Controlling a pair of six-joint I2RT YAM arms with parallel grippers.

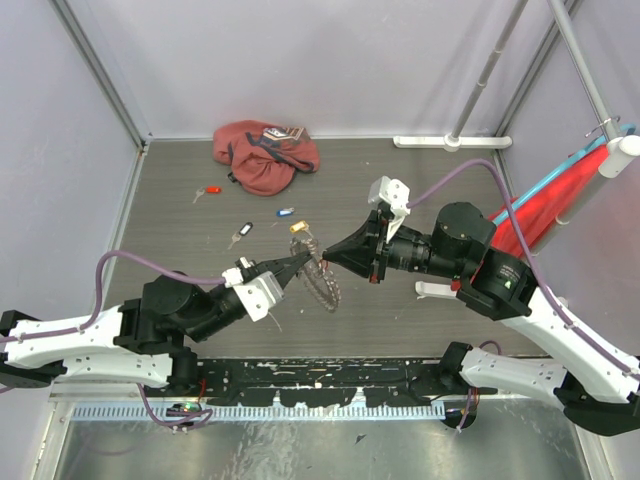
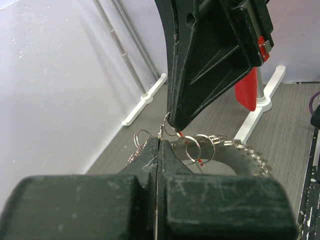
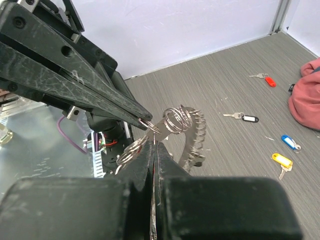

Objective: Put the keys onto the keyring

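Note:
The keyring (image 1: 322,285), a metal band strung with many small wire rings, hangs between my two grippers in the top view. My left gripper (image 1: 306,257) is shut, with a thin ring wire (image 2: 161,131) standing up at its fingertips. Facing it closely, my right gripper (image 1: 327,257) is shut on thin wire of the keyring (image 3: 196,142); its exact grip is partly hidden. A little red shows by the right fingertips. On the table lie keys with a red tag (image 3: 270,81), a black tag (image 3: 250,119), a blue tag (image 3: 288,141) and a yellow tag (image 3: 282,160).
A dark red cloth bag (image 1: 263,158) lies at the back of the table. White stand feet (image 1: 452,142) are at the back right, and a red cloth (image 1: 548,212) hangs at the right. The table's left side is mostly clear.

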